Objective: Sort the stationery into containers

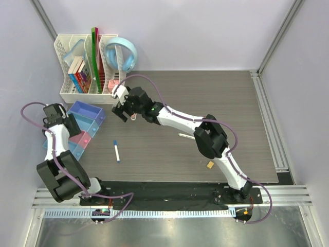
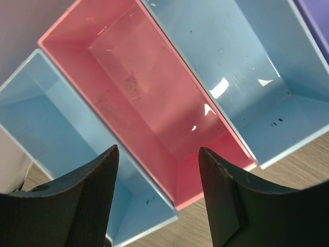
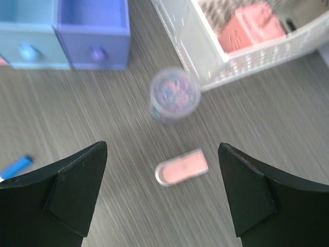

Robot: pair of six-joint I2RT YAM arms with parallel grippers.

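Note:
My left gripper hangs over the pink compartment (image 2: pixel 149 77) of the drawer row, fingers part open, nothing between its fingers. That compartment and its light-blue neighbours look empty. Open and empty too, my right gripper is above the table near the white organizer. Between its fingers, lower down on the table, lies a pink-and-white stapler (image 3: pixel 181 168). A clear round container (image 3: pixel 175 95) with coloured bits inside stands just beyond. The blue-capped marker (image 1: pixel 116 152) lies in front of the drawers. A pale marker (image 1: pixel 186 136) is partly covered by my right arm.
The white organizer (image 1: pixel 77 98) at the back left holds books, folders and a pink box (image 3: pixel 252 28); blue headphones (image 1: pixel 121 54) hang on its side. A small yellow block (image 1: pixel 210 164) lies front right. The table's back right corner is free.

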